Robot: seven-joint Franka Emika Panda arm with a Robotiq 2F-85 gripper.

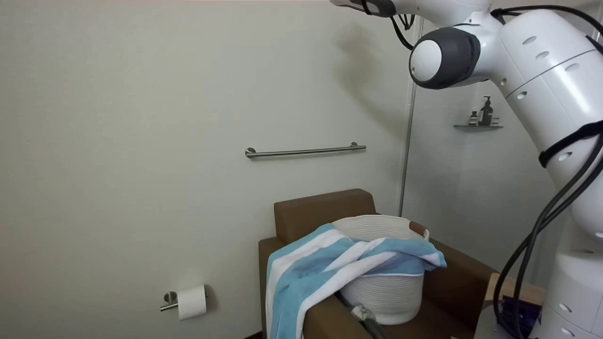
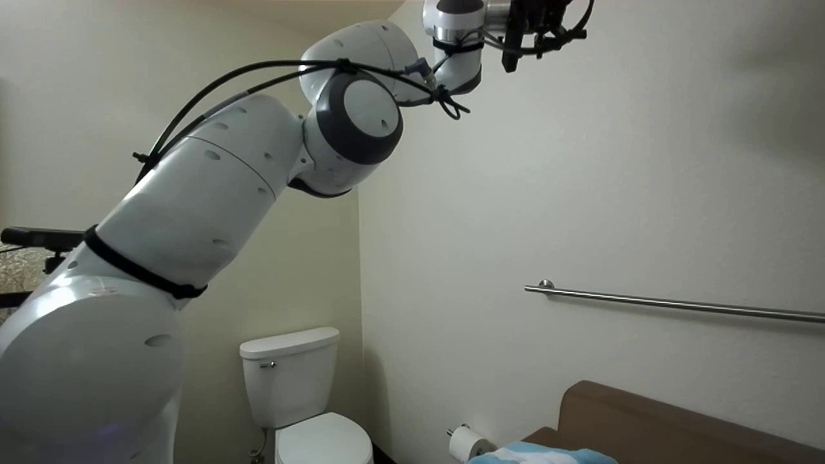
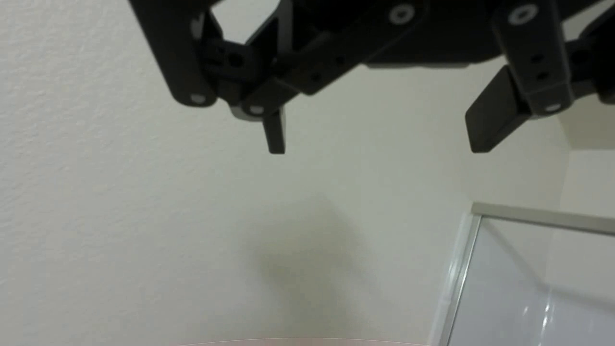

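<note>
A blue-and-white striped towel lies draped over the rim of a white woven basket and down across the arm of a brown armchair. On the wall above the chair is a bare metal towel bar. High up, well away from the towel, my gripper stands open before the blank wall, its fingertips wide apart and nothing between them. Only the underside of its dark body enters the second exterior view, at the top. The first exterior view leaves the gripper out.
A toilet paper roll hangs low on the wall. Bottles stand on a glass shelf in the shower at the right. A toilet is in the corner. The wall around the bar is clear.
</note>
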